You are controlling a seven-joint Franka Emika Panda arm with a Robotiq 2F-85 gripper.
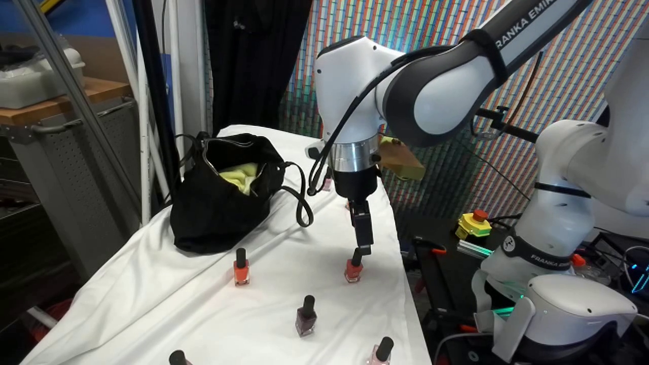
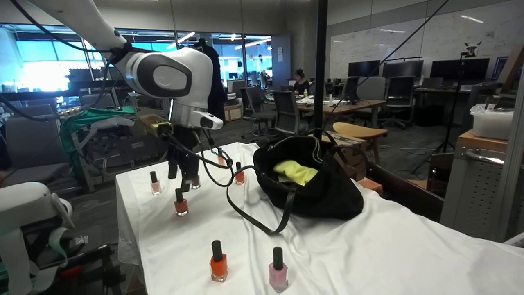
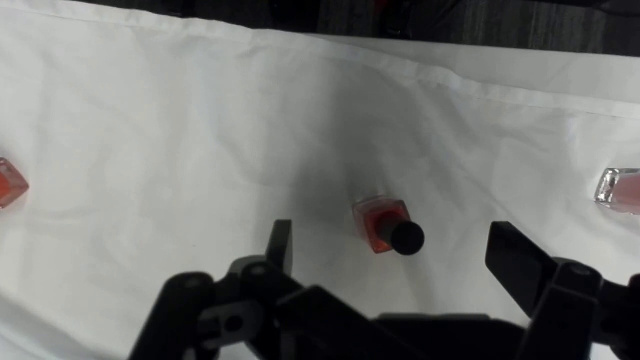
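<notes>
Upright on the white cloth stands a red nail polish bottle (image 3: 372, 223) with a black cap (image 3: 407, 237). My gripper is open above it, one finger (image 3: 280, 249) well to the left of the bottle and the other (image 3: 516, 264) to its right. Neither finger touches it in the wrist view. From the side, the fingertips of my gripper (image 1: 363, 249) are at about cap height by the red bottle (image 1: 353, 270). In the second exterior view the same bottle (image 2: 181, 206) shows just below the gripper (image 2: 179, 182).
Several other polish bottles stand around, including an orange-red one (image 1: 241, 274), a dark one (image 1: 305, 320) and a pink one (image 2: 278, 275). A black bag (image 1: 225, 207) holding yellow cloth (image 1: 243, 175) sits beyond, its strap (image 2: 275, 228) lying on the table. The cloth's edge (image 3: 252, 33) runs nearby.
</notes>
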